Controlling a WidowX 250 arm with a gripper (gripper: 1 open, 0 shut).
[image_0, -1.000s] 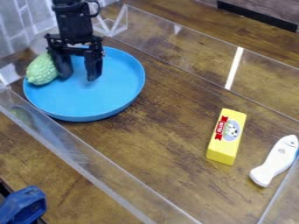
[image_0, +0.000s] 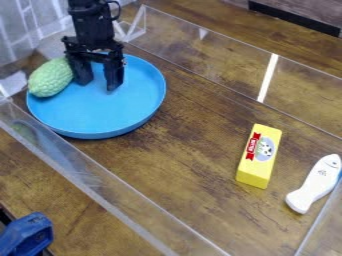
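My black gripper (image_0: 95, 62) hangs over the blue plate (image_0: 120, 115) in the upper left, its fingers open. A green bumpy, elongated vegetable (image_0: 50, 78), like a bitter melon, lies on the plate's left side, just left of the gripper.
A yellow box (image_0: 259, 155) and a white oblong object (image_0: 313, 184) lie on the wooden table at the right. A blue object (image_0: 24, 237) sits at the bottom left corner. Clear strips or walls cross the left and top. The middle of the table is free.
My gripper has shifted slightly to the right, away from the green vegetable, which stays on the plate.
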